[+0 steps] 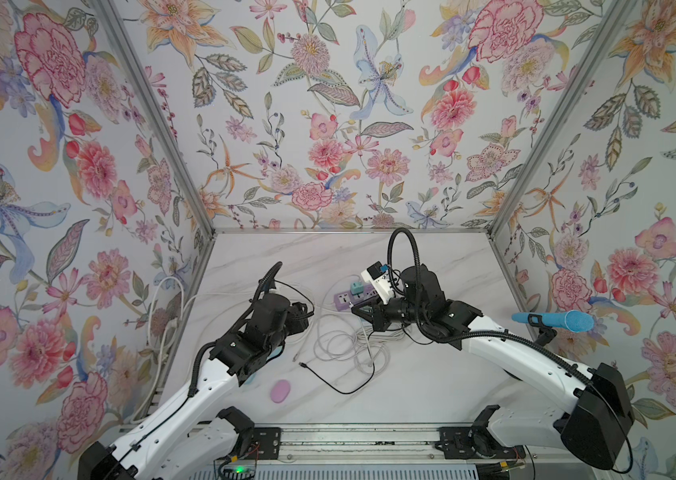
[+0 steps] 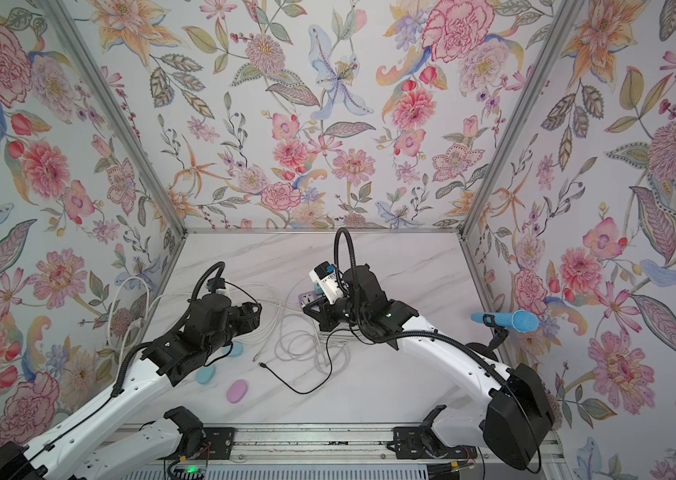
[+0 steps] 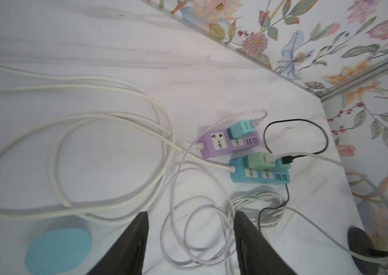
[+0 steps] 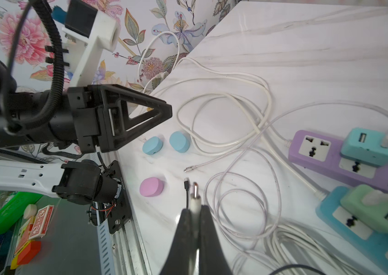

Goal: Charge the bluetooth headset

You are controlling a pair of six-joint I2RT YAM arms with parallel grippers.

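A long blue object (image 1: 565, 321) on a black stand at the right edge looks like a microphone. My right gripper is shut on the end of a white cable (image 4: 195, 202), its metal tip poking up past the fingers. In the left wrist view, a white cable (image 3: 322, 158) runs from the green adapter (image 3: 257, 160) toward the lower right. My left gripper is open above the table's left side, with nothing between its fingers. The right gripper's tips hover near the power strips in the top views.
Purple (image 4: 315, 149) and blue (image 4: 359, 219) power strips carry adapters. Loose white cable coils (image 3: 203, 215) and a black cable end (image 4: 186, 184) lie in front. Two blue pieces (image 4: 152, 145) and a pink piece (image 4: 151, 187) lie left. The back table is clear.
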